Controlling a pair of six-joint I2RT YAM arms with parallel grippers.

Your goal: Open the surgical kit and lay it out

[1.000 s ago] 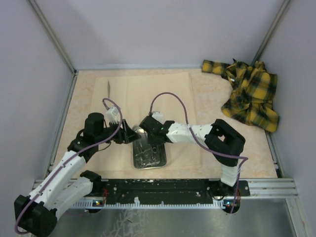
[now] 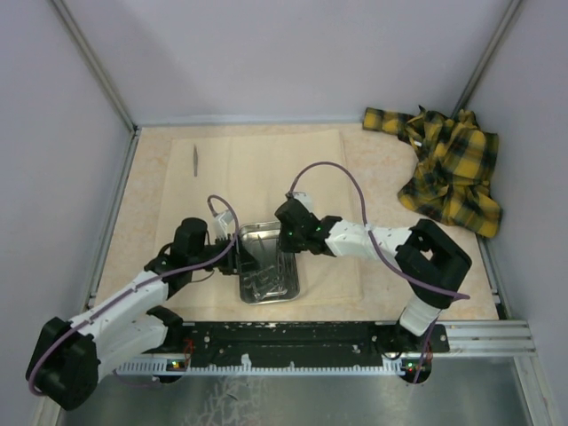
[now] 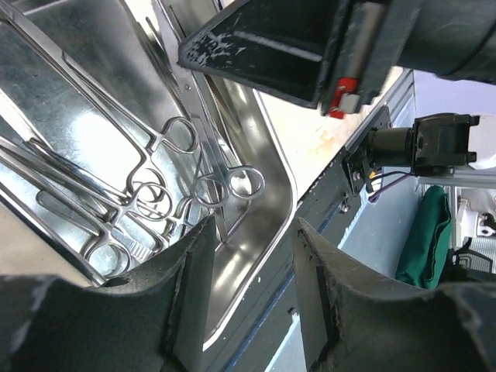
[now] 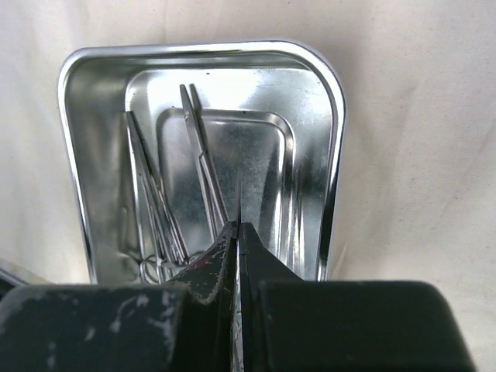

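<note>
A steel tray (image 2: pixel 266 295) of scissors and clamps sits on the cream cloth. My left gripper hovers over it, part open, fingertips above the scissor loops (image 3: pixel 246 182) near the rim; nothing shows held. My right gripper is shut over the tray; a thin instrument lies in line behind its tips, and I see nothing clearly held. In the left wrist view, part of the right arm (image 3: pixel 310 54) crosses above the instruments. A single slim instrument (image 2: pixel 195 160) lies apart on the cloth at upper left.
A yellow plaid cloth (image 2: pixel 448 169) is bunched at the back right. The cream cloth (image 2: pixel 248 173) is mostly clear behind the tray. The table's front edge and black rail lie just in front of the tray.
Both arms have moved: the right arm has shifted rightward, and the left gripper has moved rightward and toward the front, further over the tray.
</note>
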